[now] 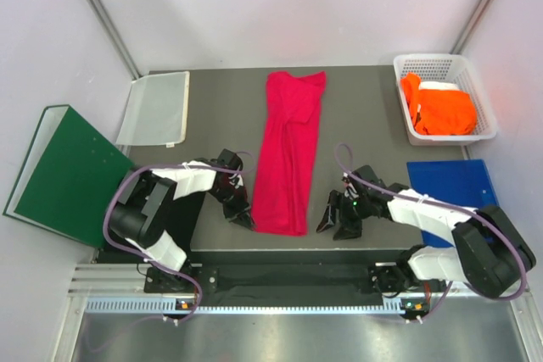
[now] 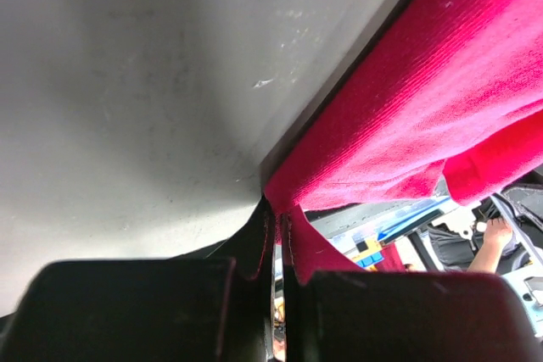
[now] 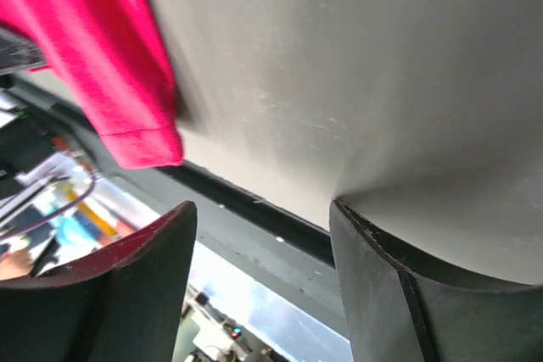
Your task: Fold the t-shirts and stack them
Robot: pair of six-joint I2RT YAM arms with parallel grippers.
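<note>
The red t-shirt (image 1: 288,150) lies as a long folded strip down the middle of the grey table, its lower end near the front edge. My left gripper (image 1: 245,219) is at its lower left corner; in the left wrist view its fingers are shut on the red cloth (image 2: 399,108). My right gripper (image 1: 338,222) stands open just right of the shirt's lower end, apart from it. In the right wrist view its fingers hang over bare table, with the shirt (image 3: 119,82) at upper left.
A white basket (image 1: 411,65) holding orange cloth stands at back right. A blue board (image 1: 458,180) lies at right, a pale tray (image 1: 153,108) at back left, a green board (image 1: 64,175) at far left. The table right of the shirt is otherwise clear.
</note>
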